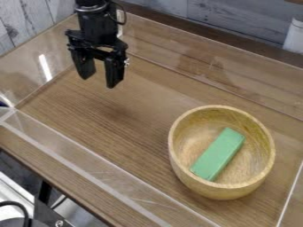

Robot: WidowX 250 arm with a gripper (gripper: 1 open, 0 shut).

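My black gripper (97,69) hangs over the upper left of the wooden table, open, with nothing visible between its fingers. A round pale wooden bowl (186,122) stands at the lower right, with a green rectangular block (218,154) lying inside it. The bowl is well apart from the gripper.
The wooden table (119,146) is clear across its middle and left. A white object (293,34) stands at the far right back corner. Dark cables (14,213) show at the lower left, beyond the table edge.
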